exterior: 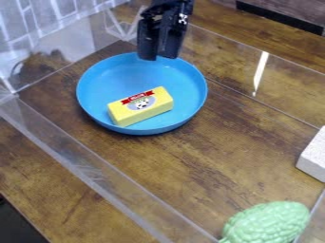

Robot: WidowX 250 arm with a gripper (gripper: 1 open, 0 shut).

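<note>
A yellow box with a red label [140, 106] lies in a blue plate [102, 87] in the upper left of the camera view. My black gripper [159, 49] hangs over the back edge of the plate, above and behind the box and apart from it, with its fingers open and nothing visible between them.
A green lettuce-like object [263, 225] lies at the bottom right, and a white block [314, 152] at the right edge. Clear transparent walls border the wooden surface [229, 142], which is mostly bare right of and below the plate.
</note>
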